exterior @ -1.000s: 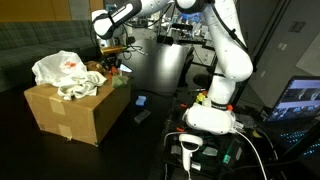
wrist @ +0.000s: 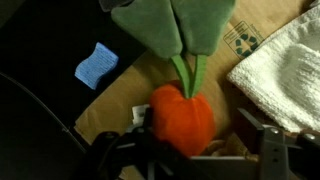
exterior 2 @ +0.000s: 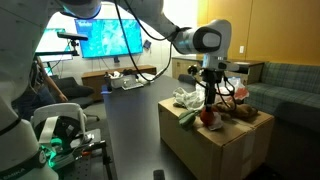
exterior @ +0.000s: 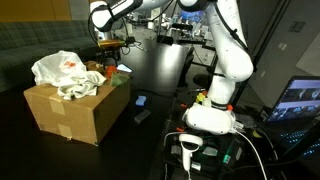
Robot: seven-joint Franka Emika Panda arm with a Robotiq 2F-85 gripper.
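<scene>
A red-orange plush vegetable with a green stem and two wide green leaves lies on top of the cardboard box, close to its edge. My gripper is right over it, fingers apart. One of the fingers overlaps the plush's left side in the wrist view, while a gap shows toward the other on the right. Whether either finger touches it, I cannot tell. In exterior view 2 the red body shows just below the fingertips, and the leaves hang at the box edge.
White cloth covers much of the cardboard box. Brown items lie beside the plush. A small blue block and a dark object rest on the black table, which is mostly clear in front of the box.
</scene>
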